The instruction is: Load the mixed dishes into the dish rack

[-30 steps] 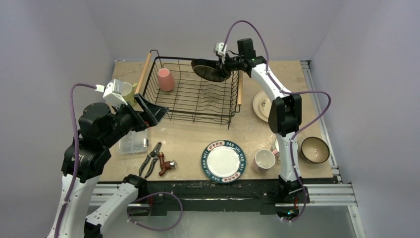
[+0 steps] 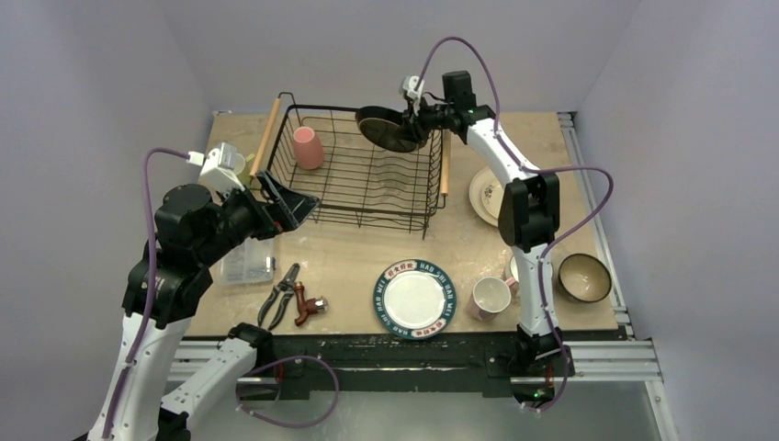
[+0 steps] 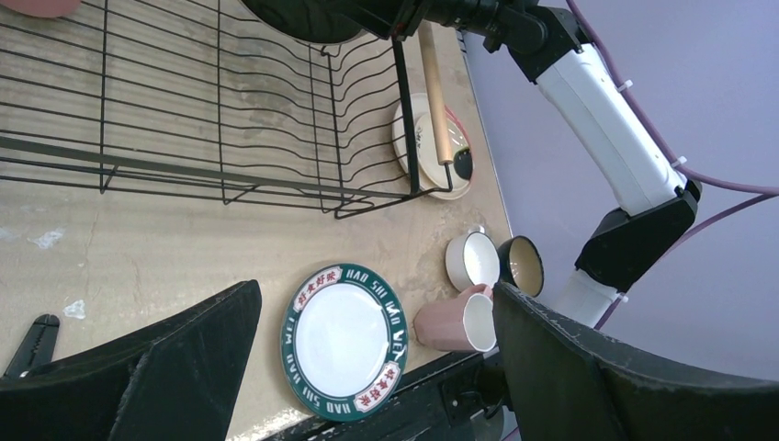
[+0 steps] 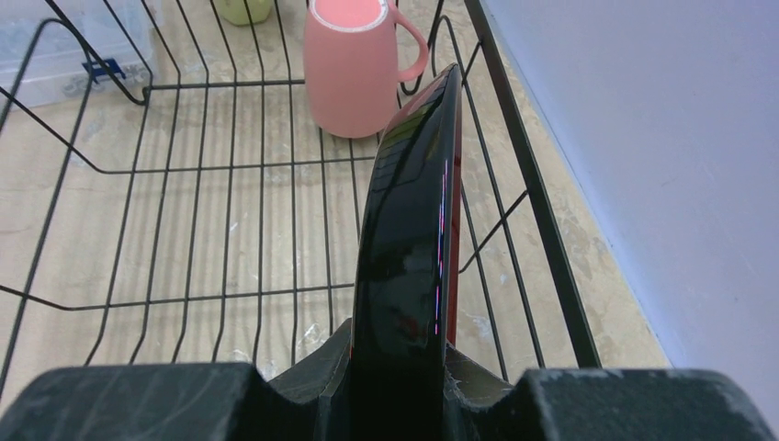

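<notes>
The wire dish rack (image 2: 358, 213) holds an upturned pink mug (image 2: 307, 147) at its left. My right gripper (image 2: 413, 123) is shut on a dark plate (image 4: 404, 230), held tilted on edge inside the rack's back right. My left gripper (image 2: 292, 197) stands open over the rack's front left. In front of the rack lie a green-rimmed plate (image 2: 413, 299), a pink mug (image 2: 489, 299), a brown bowl (image 2: 584, 277) and a white cup (image 3: 473, 259). Cream plates (image 2: 485, 193) lie right of the rack, partly hidden by my right arm in the top view.
Pruning shears (image 2: 278, 296), a brown tool (image 2: 307, 308) and a clear box (image 2: 246, 265) lie at the front left. A green cup (image 4: 241, 9) stands beyond the rack's left end. The table between rack and green-rimmed plate is bare.
My left gripper has moved slightly right and up in the top view. My right gripper and the dark plate have barely moved.
</notes>
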